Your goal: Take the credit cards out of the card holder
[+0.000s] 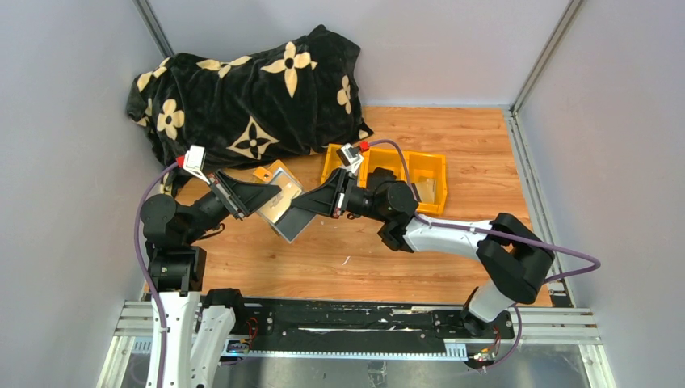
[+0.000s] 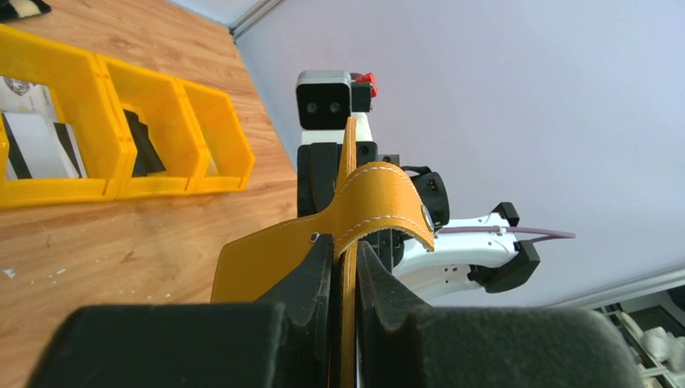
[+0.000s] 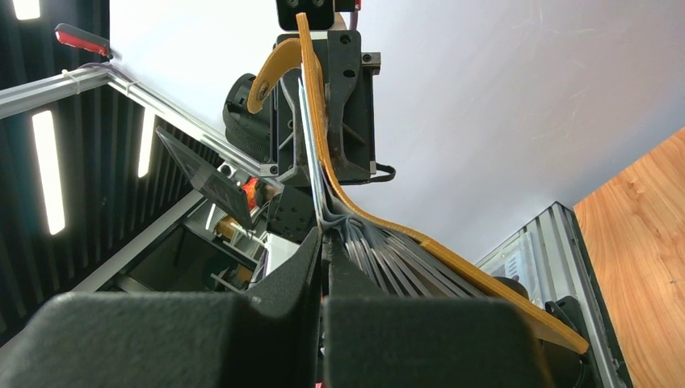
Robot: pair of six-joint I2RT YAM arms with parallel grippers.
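Observation:
An orange card holder with a snapped-tab flap and fanned clear sleeves is held up between both arms. My left gripper is shut on the holder. My right gripper is shut at the edge of the sleeves; whether any thin sleeve or card lies between its fingertips is unclear. From above, a pale card and a dark grey panel show between the two grippers, whose tips are close together.
Yellow bins with cards and dark items stand at the back, right of centre. A black patterned blanket fills the back left. The front of the wooden table is clear.

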